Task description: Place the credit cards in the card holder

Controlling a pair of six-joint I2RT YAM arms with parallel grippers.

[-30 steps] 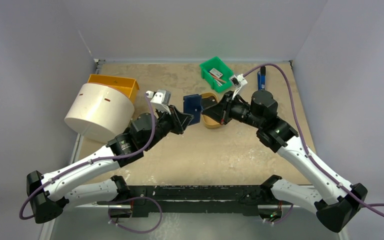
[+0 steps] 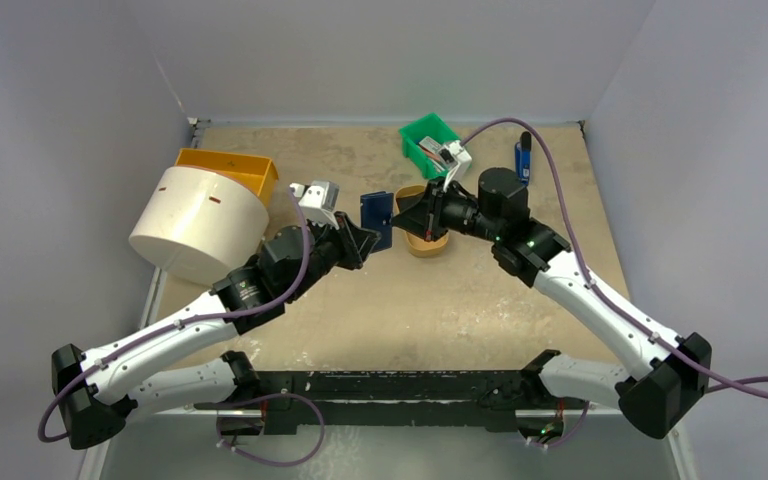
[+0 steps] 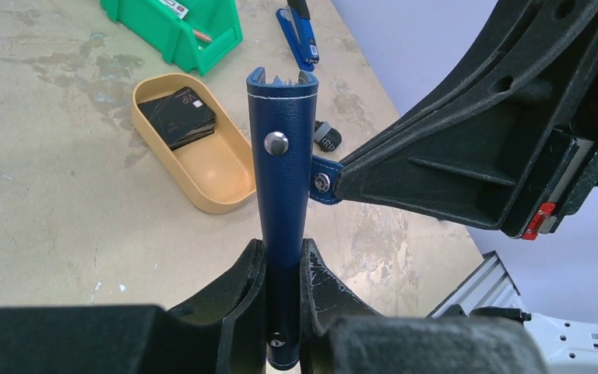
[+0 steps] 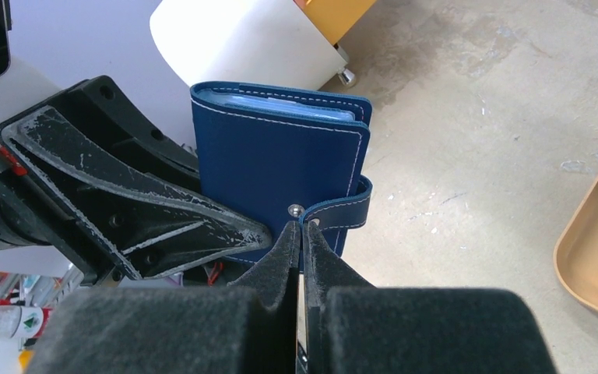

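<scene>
A dark blue card holder [image 2: 376, 219] stands upright over the table, with my left gripper shut on its lower part. White stitching and clear sleeves at the top edge show in the right wrist view. The strap [image 4: 344, 208] bends round the side; its tip, with a snap stud [image 3: 321, 182], meets the fingertips of my right gripper. That gripper is shut, and whether it pinches the strap cannot be made out. Black cards [image 3: 177, 117] lie stacked in a tan tray [image 3: 156, 150] on the table.
Behind the tray is a green bin [image 2: 418, 131] with small items in it. A blue stapler [image 2: 523, 160] lies at the back right. A white cylinder [image 2: 200, 222] and an orange bin [image 2: 228, 161] take up the back left. The front of the table is clear.
My right gripper has moved left, against the holder's strap side. The holder has shifted slightly left, and the left arm has hardly moved.
</scene>
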